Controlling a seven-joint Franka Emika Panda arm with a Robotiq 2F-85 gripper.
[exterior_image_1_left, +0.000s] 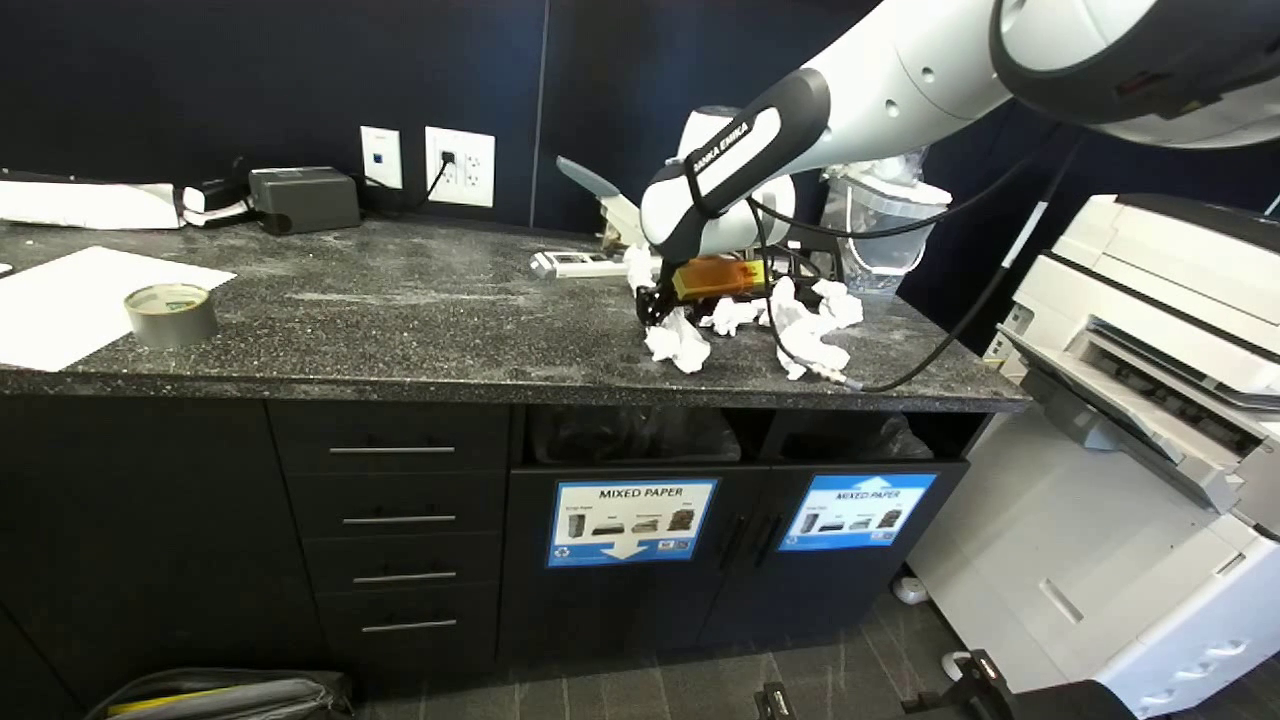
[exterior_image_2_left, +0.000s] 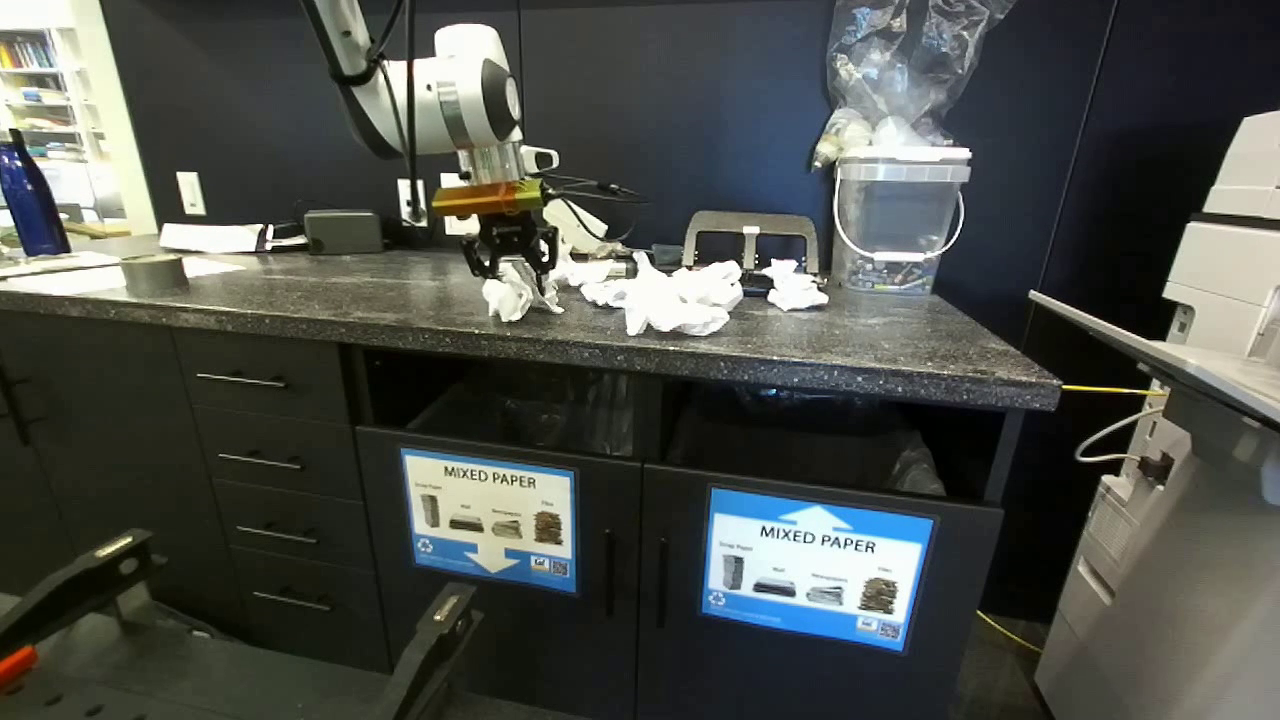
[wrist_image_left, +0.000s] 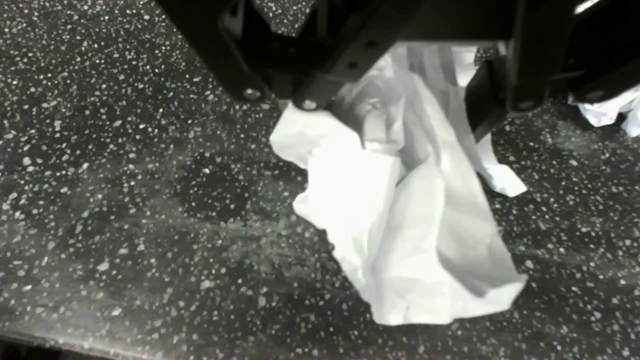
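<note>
My gripper (exterior_image_2_left: 513, 266) is low over the counter, fingers pointing down on either side of a crumpled white paper (exterior_image_2_left: 509, 298). In the wrist view the fingers (wrist_image_left: 489, 99) stand apart, with the upper part of that paper (wrist_image_left: 414, 240) between them. Its lower part spreads over the countertop toward the front edge. Whether both fingers press on it cannot be made out. More crumpled papers (exterior_image_2_left: 678, 300) lie to the right on the counter. Exterior view 1 shows the gripper only partly, behind the paper (exterior_image_1_left: 679, 342).
A clear bucket (exterior_image_2_left: 900, 222) with a plastic bag above it stands at the back right, near a dark hole punch (exterior_image_2_left: 752, 228). A tape roll (exterior_image_1_left: 172, 314) sits on the counter just beside a flat sheet (exterior_image_1_left: 84, 300) at left. Two open bin slots (exterior_image_1_left: 636, 434) lie below the counter edge.
</note>
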